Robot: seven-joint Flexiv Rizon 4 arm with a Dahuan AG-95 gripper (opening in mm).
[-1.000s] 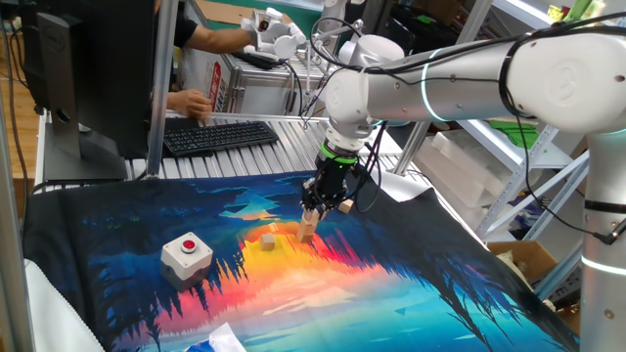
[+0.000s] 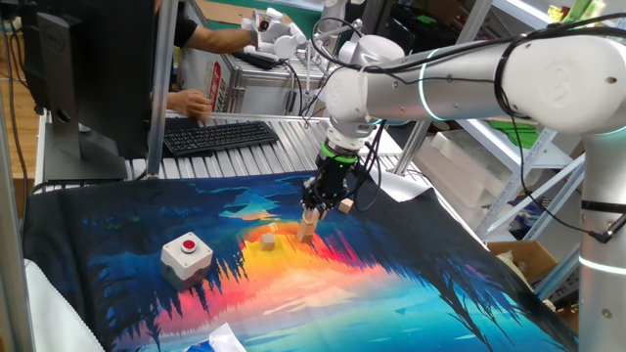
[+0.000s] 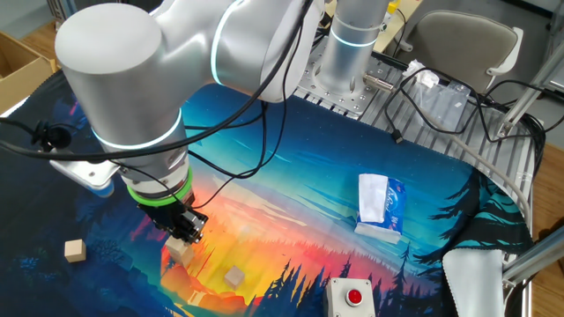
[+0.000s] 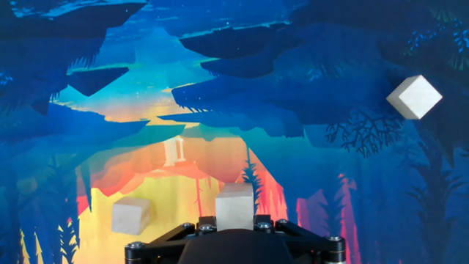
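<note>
My gripper (image 2: pixel 312 203) points down near the middle of the cloth, its fingers closed in around a pale wooden block (image 4: pixel 236 209) at the bottom centre of the wrist view. In exterior view 1, another wooden block (image 2: pixel 305 235) shows directly under the gripped one; I cannot tell whether they touch. A second loose block (image 4: pixel 130 215) lies on the yellow print, left of the gripper in the wrist view. Farther off, at the right of that view, a turned block (image 4: pixel 415 97) rests on the dark print. The gripper hides part of the held block.
A grey box with a red button (image 2: pixel 187 260) stands on the cloth, and a tissue pack (image 3: pixel 381 208) lies farther along it. A keyboard (image 2: pixel 219 138) and a monitor (image 2: pixel 93 88) sit behind the cloth. Much of the blue cloth is clear.
</note>
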